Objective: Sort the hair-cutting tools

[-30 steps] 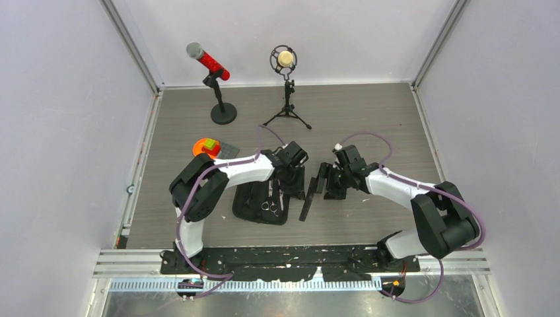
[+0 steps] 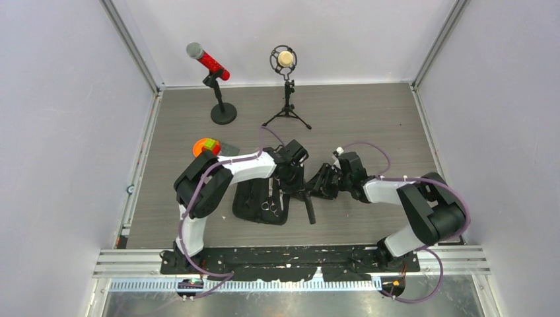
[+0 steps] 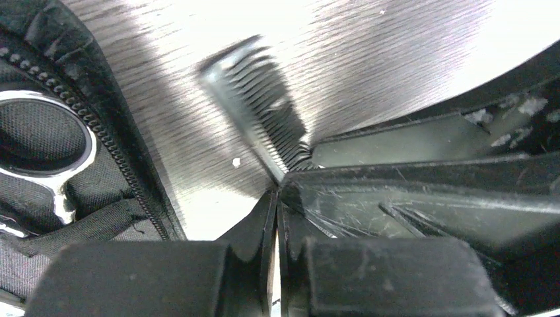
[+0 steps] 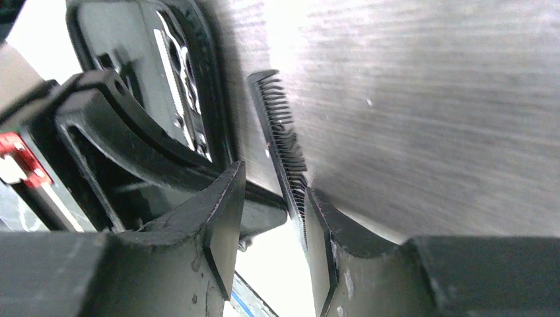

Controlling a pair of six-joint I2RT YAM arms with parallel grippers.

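A black comb (image 2: 310,210) lies on the table just right of the open black tool case (image 2: 243,210). In the right wrist view the comb (image 4: 272,122) runs down between the fingers of my right gripper, whose fingers stand part open. My left gripper is shut, its tips close beside the comb, and nothing shows between its fingers. In the left wrist view, a right-gripper finger (image 3: 396,188) covers part of the comb. Scissors (image 3: 63,198) rest inside the case, along with other slim metal tools (image 4: 173,82).
A red microphone (image 2: 212,65) on a stand and a shock-mounted microphone (image 2: 286,61) on a tripod stand at the back. An orange dish (image 2: 199,146) with small blocks sits behind the left arm. The two grippers nearly touch. Table right of the comb is clear.
The right gripper has moved left, up against the comb and close to the left gripper. The comb has turned, its near end swinging right. The left arm has shifted only slightly.
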